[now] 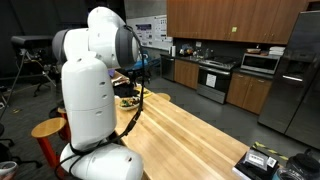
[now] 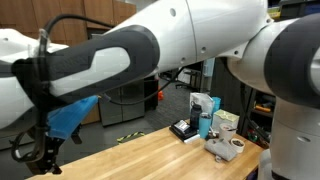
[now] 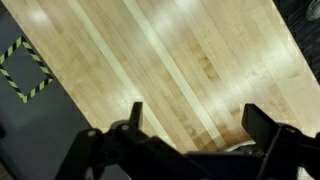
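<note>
My gripper is open over a pale wooden table (image 3: 170,70), its two dark fingers well apart with only bare wood visible between their tips. Beside the right finger, at the bottom of the wrist view, a small light-coloured thing (image 3: 245,148) is mostly hidden. In exterior view 2 the gripper (image 2: 42,160) hangs at the left, above the table. A bowl or plate of mixed small items (image 1: 128,103) sits at the table's far left in exterior view 1, partly behind the arm's cable; its contents are too small to tell.
A dark boxy device (image 1: 256,163) stands at the table's near right. Exterior view 2 shows a blue cup (image 2: 205,127) and a grey crumpled-looking thing (image 2: 224,148) at the right. Mid-table is clear. Black-and-yellow tape (image 3: 24,70) marks the floor beyond the edge.
</note>
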